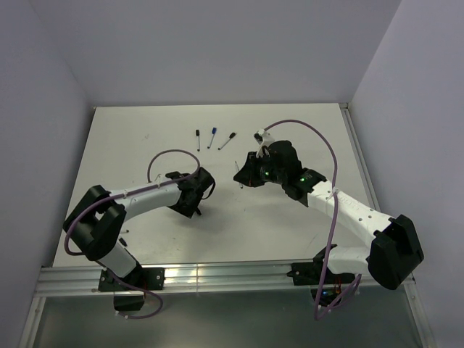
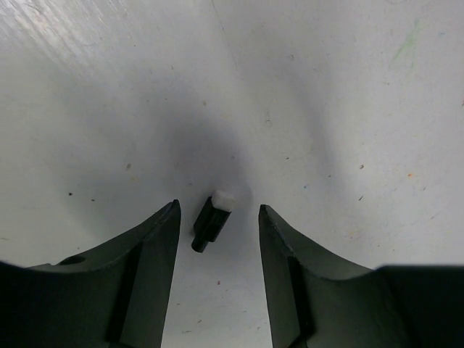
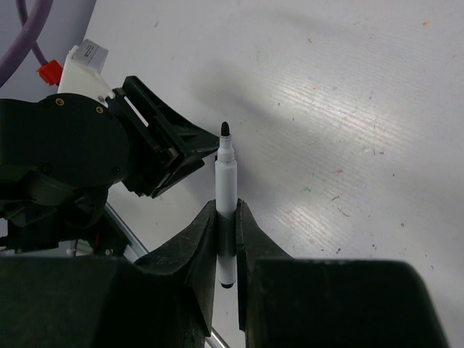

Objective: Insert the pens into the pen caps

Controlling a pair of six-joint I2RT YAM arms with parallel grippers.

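In the right wrist view a white pen [image 3: 225,181] with a bare black tip points away from me, and my right gripper is shut on its barrel. From the top, that pen [image 1: 236,166] shows as a thin white line beside the right gripper. A small black pen cap [image 2: 210,223] with a whitish end lies on the table in the left wrist view. My left gripper is open above it, one finger to each side, and the cap looks untouched.
Three capped pens lie at the back: one black-capped [image 1: 198,140], one blue-capped [image 1: 212,138] and another black-capped [image 1: 228,140]. A white piece [image 1: 124,231] and a dark piece [image 1: 123,242] lie near the left arm's base. The table's right side is clear.
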